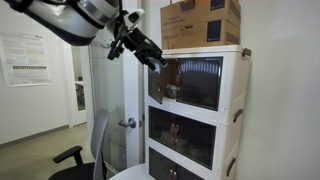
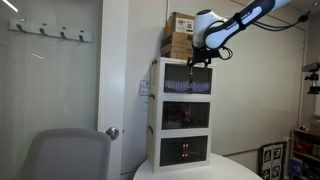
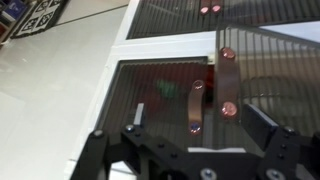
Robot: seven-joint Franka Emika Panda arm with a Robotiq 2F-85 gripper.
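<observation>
A white stacked cabinet (image 1: pixel 236 108) has dark ribbed doors in three tiers. On the top tier, the left door (image 1: pixel 155 78) stands ajar in exterior view 1, while the right door (image 1: pixel 199 82) looks closed. Both brown handles show in the wrist view: the ajar door's handle (image 3: pixel 228 82) and the other door's handle (image 3: pixel 196 107). My gripper (image 1: pixel 156 62) hovers at the cabinet's upper front edge, by the ajar door's top. Its fingers (image 3: pixel 262 128) are spread wide in the wrist view, with no object held between them. Whether they touch the door, I cannot tell.
Cardboard boxes (image 1: pixel 202 24) sit on the cabinet top, close to the arm. Below are the middle tier (image 2: pixel 186 115) and bottom tier (image 2: pixel 184 150), both closed. The cabinet stands on a white round table (image 2: pixel 215 170). A grey chair (image 2: pixel 68 152) is in front, left.
</observation>
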